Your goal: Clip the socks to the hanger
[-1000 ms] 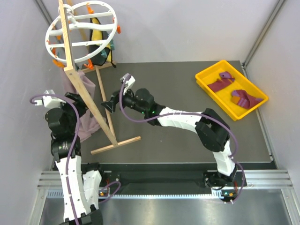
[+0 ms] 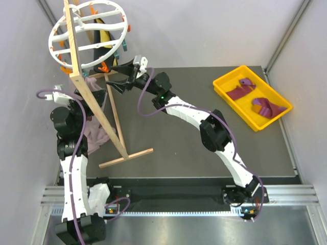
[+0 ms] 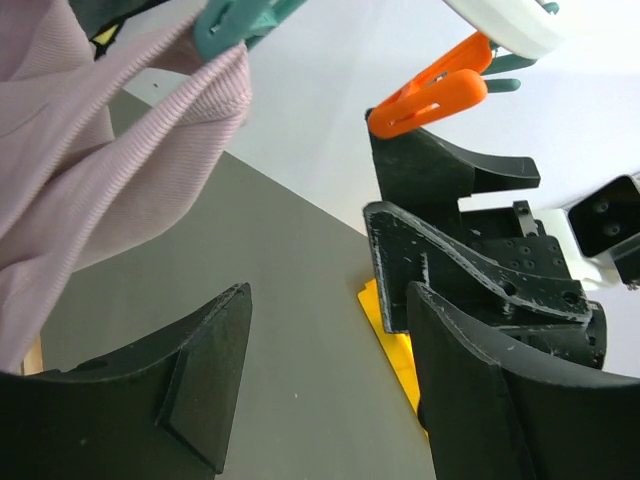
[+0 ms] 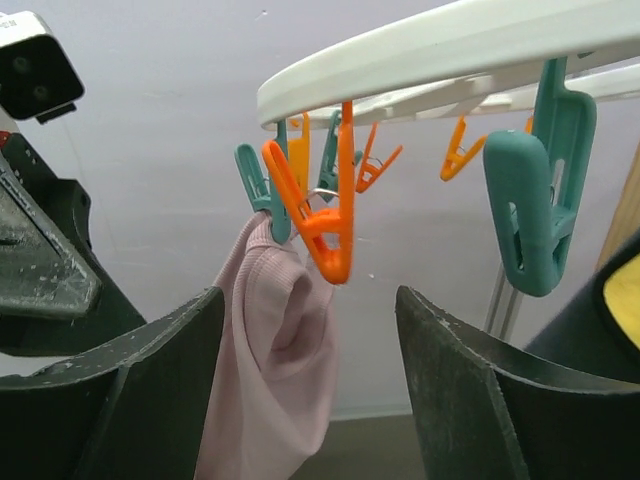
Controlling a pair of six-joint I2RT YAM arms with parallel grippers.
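The white round hanger (image 2: pixel 87 28) with orange and teal clips hangs on a wooden stand. A large pink cloth (image 4: pixel 275 370) hangs from a teal clip (image 4: pixel 255 185), beside an orange clip (image 4: pixel 335 230). My left gripper is open, below and beside the cloth, nothing between its fingers. My right gripper stands apart-fingered just below the orange clip, empty, and shows at the right of the left wrist view. A dark-and-yellow item (image 2: pixel 102 35) hangs behind the hanger.
A yellow bin (image 2: pixel 227 102) with maroon and purple socks sits at the right. The wooden stand's post (image 2: pixel 99 112) and foot stand between the left arm and the table's middle, which is otherwise clear.
The right arm has moved up and toward the hanger. The left gripper has risen slightly toward the hanger, and the hanger has shifted a little.
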